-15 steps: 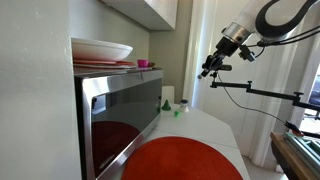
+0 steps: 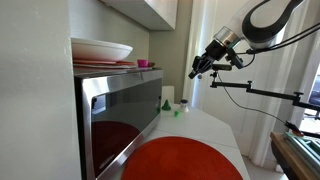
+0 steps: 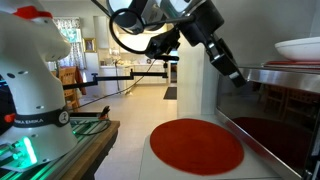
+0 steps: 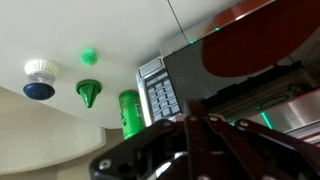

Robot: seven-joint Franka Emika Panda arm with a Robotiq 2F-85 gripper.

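My gripper is up in the air with nothing seen between its fingers, which look shut. In the first exterior view the gripper (image 2: 195, 73) hangs above the far part of the white counter, clear of everything. The second exterior view has the gripper (image 3: 239, 80) in front of the microwave. A large red round mat (image 2: 180, 160) lies flat on the counter beside the microwave (image 2: 125, 112). Below the gripper in the wrist view are a green cone (image 4: 89, 93), a small green item (image 4: 88, 56), a green can (image 4: 131, 113) and a white-and-blue object (image 4: 40, 80).
A white bowl (image 2: 100, 50) and a pink cup (image 2: 143, 63) rest on top of the microwave. A white cabinet (image 2: 140, 10) overhangs it. Bare white counter (image 2: 200, 125) lies between the mat and the small items.
The arm has shifted slightly, its gripper moving a little left in the first exterior view. The mat, microwave and small items have stayed put.
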